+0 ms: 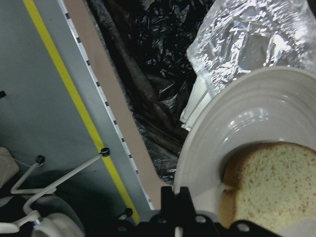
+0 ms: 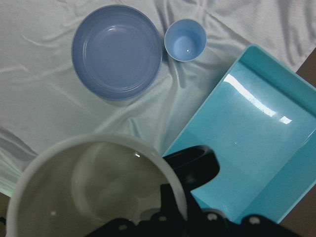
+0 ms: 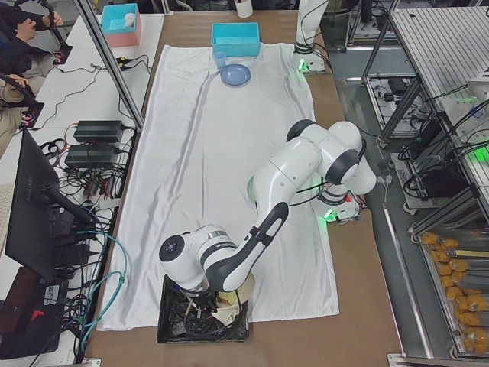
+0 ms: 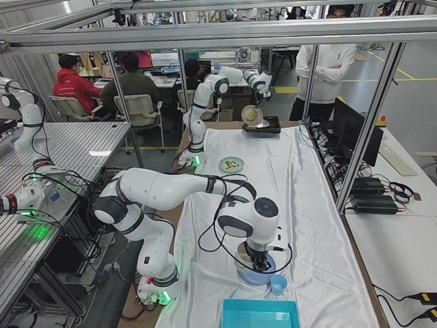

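Observation:
My left gripper is shut on the rim of a pale plate (image 1: 247, 113) with a slice of bread (image 1: 269, 190) on it, held tilted over the black-lined bin (image 3: 172, 329); crumpled foil or clear wrap (image 1: 247, 39) lies in the bin. At the far end, my right gripper is shut on a white cup (image 2: 94, 182), above the area by a blue plate (image 2: 116, 52), a small blue cup (image 2: 185, 39) and a teal tray (image 2: 256, 138).
A green plate with colourful pieces (image 4: 231, 165) lies on the white cloth beside the left arm. The cloth's middle is largely clear. A monitor, electronics and metal posts line the table's sides.

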